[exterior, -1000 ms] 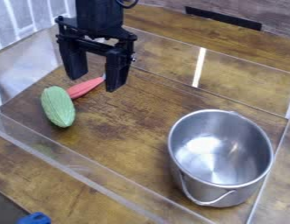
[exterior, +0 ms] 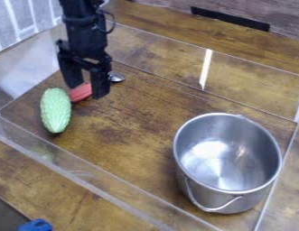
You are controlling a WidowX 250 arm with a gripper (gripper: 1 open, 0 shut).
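Note:
My black gripper (exterior: 83, 77) hangs at the upper left, open, over a red item (exterior: 78, 92) that it partly hides. A small shiny piece (exterior: 116, 78) lies just right of it, partly hidden. A pale green ridged vegetable (exterior: 55, 110) lies left and in front of the gripper on the wooden surface. A large steel pot (exterior: 227, 161) with a wire handle stands at the lower right.
Clear low walls border the wooden work area (exterior: 139, 126), whose middle is free. A blue object (exterior: 34, 225) sits at the bottom left corner, outside the wall.
My gripper has moved back and to the left, appearing smaller, over the red item. A small shiny piece now shows beside it.

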